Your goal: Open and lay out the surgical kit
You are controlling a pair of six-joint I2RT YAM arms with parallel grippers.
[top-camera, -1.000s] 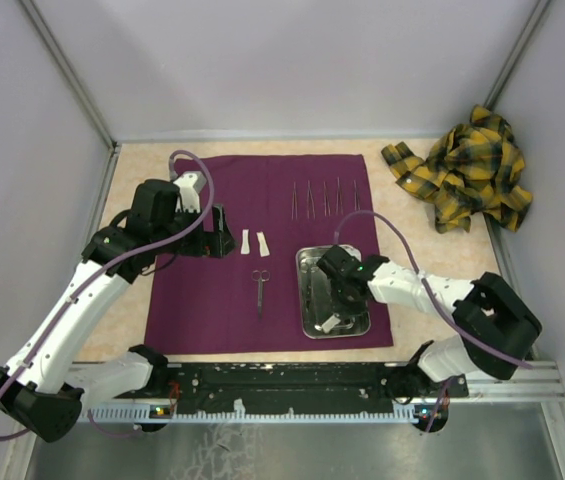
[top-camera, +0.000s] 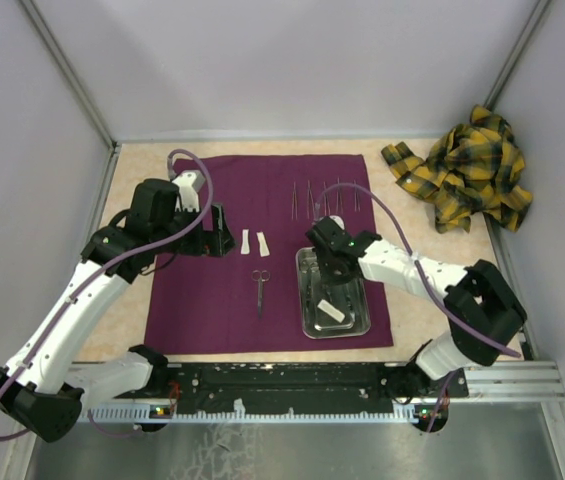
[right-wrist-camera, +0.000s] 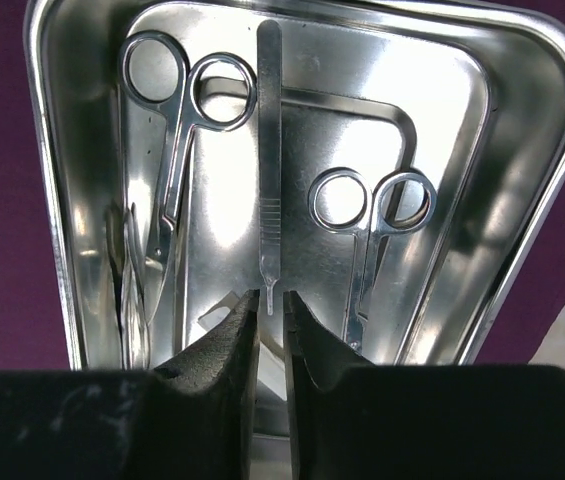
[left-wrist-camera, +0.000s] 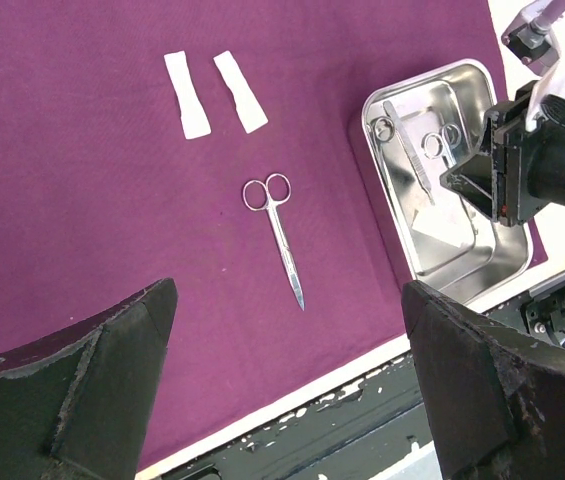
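My left gripper hangs open over the purple cloth, empty, left of two white packets and a pair of scissors. My right gripper is over the steel tray, its fingertips close together at the lower tip of a scalpel handle; whether they touch it is unclear. The tray also holds two ring-handled instruments, slim metal pieces and a white packet, partly hidden in the right wrist view.
A row of thin instruments lies on the cloth's upper right. A yellow-black plaid fabric is heaped at the back right. The cloth's left half is largely clear.
The right arm has moved up and back over the tray, uncovering more of the white packet. The left arm has stayed still.
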